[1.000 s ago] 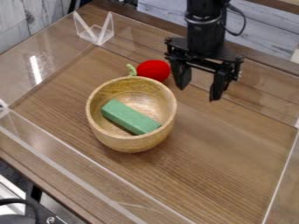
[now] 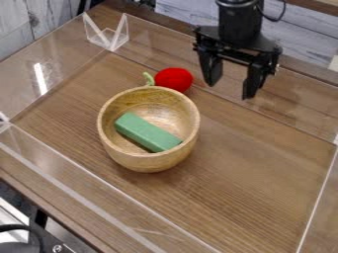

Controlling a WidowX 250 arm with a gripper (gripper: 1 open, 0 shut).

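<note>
A wooden bowl (image 2: 176, 151) holds a green block (image 2: 146, 132) lying flat at a slant. Just behind the bowl sits a red vegetable with a green stem (image 2: 173, 79). My black gripper (image 2: 231, 77) is above the table to the right of the red object, its two fingers spread apart with nothing seen between them.
The wooden table (image 2: 258, 178) is clear at the right and front. A clear plastic piece (image 2: 109, 30) is at the back left. A white panel rises behind the arm. A black cable lies at the lower left edge.
My gripper has risen toward the back of the view, away from the bowl. The bowl, block and red object have not visibly moved.
</note>
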